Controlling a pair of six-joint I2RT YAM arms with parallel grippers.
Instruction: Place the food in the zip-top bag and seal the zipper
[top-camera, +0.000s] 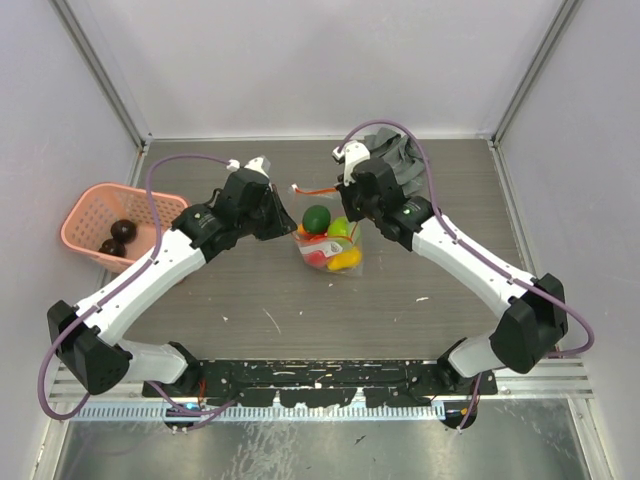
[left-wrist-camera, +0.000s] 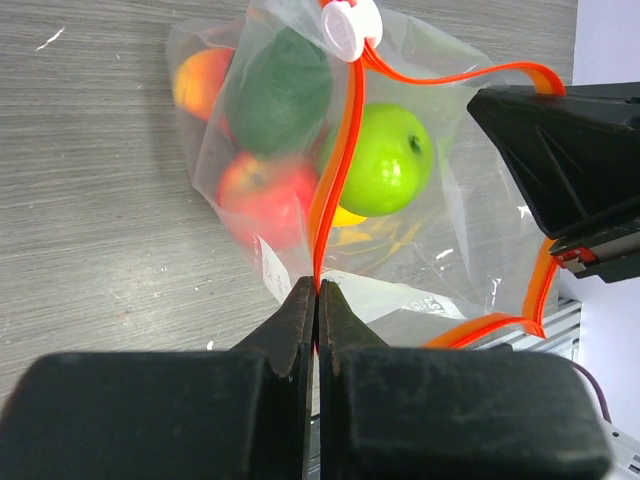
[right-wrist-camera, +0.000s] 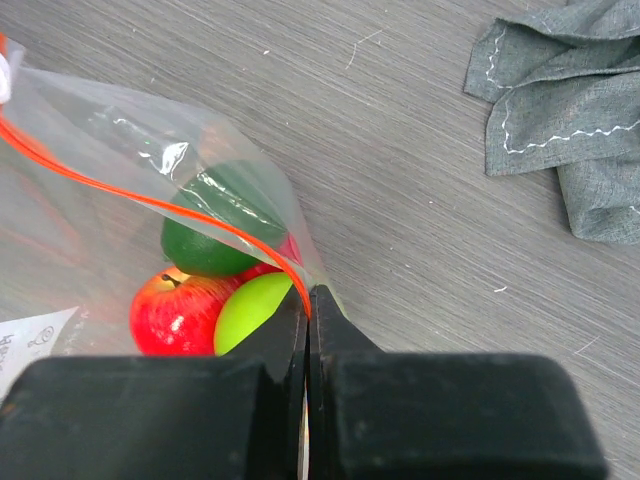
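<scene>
The clear zip bag (top-camera: 347, 272) with its orange zipper edge stands in mid-table, its mouth spread open. Inside lie a dark green avocado (top-camera: 316, 218), a green fruit (left-wrist-camera: 387, 160), a red apple (right-wrist-camera: 178, 312) and a yellow piece (top-camera: 345, 259). My left gripper is shut on the orange edge at one side of the mouth. On the opposite side, my right gripper grips that same edge, also shut. A white zipper slider (left-wrist-camera: 351, 27) sits at a corner of the mouth.
At the left, a peach-coloured basket (top-camera: 84, 215) holds two dark round items. Behind my right arm lies a crumpled grey cloth (top-camera: 403, 160). The table in front of the bag is clear.
</scene>
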